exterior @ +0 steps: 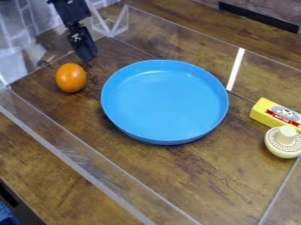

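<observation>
The black gripper [83, 44] hangs at the upper left, a little behind an orange [70, 77] and apart from it; its fingers are small and dark, with nothing seen held. A large blue plate [165, 98] lies in the middle, right of the orange.
A yellow box [274, 112] and a cream round object [282, 142] with a knobbed top lie at the right edge. Clear strips or rims border the wooden surface [153, 176]. The front of the surface is bare.
</observation>
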